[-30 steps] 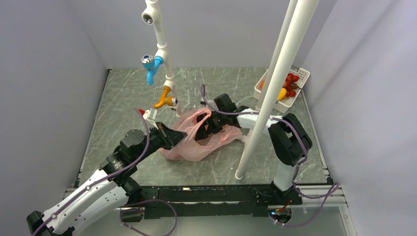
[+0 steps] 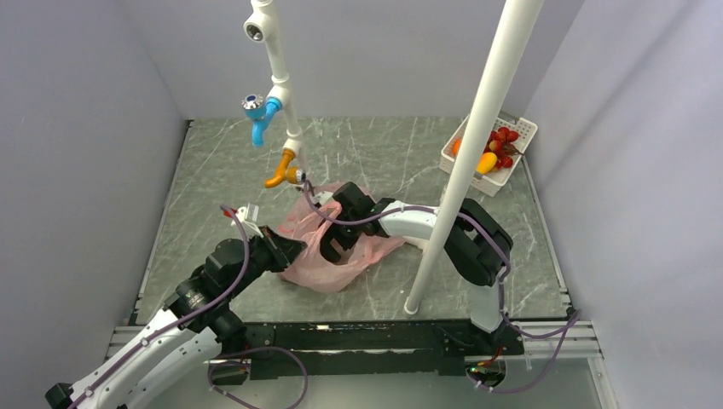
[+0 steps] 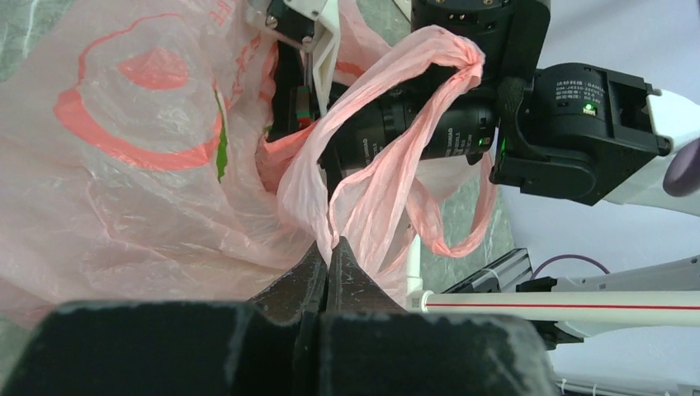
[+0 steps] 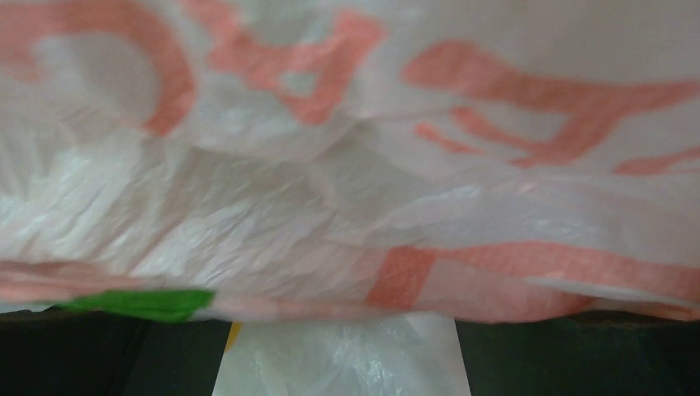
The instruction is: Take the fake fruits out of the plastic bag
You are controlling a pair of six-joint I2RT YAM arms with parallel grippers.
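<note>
The pink plastic bag [image 2: 311, 271] [image 3: 140, 223] lies crumpled on the grey table. My left gripper [image 2: 297, 247] is shut on a thin pink strand of it, a handle loop rising from its fingertips. My right gripper is down inside the bag, its fingers apart, with printed film filling most of its view and pale plastic between the fingers; a small sliver of yellow shows at the left finger's edge. The top view largely hides the bag's contents behind the right arm.
A white basket [image 2: 508, 175] holding red and yellow fruits stands at back right. A white pole [image 2: 447, 204] crosses the right arm. A pipe with blue [image 2: 260, 123] and orange [image 2: 281, 170] taps rises behind the bag. The table's left part is clear.
Both grippers have moved leftward and toward the front. The right gripper is deeper in the bag, and the bag's near part has shifted forward.
</note>
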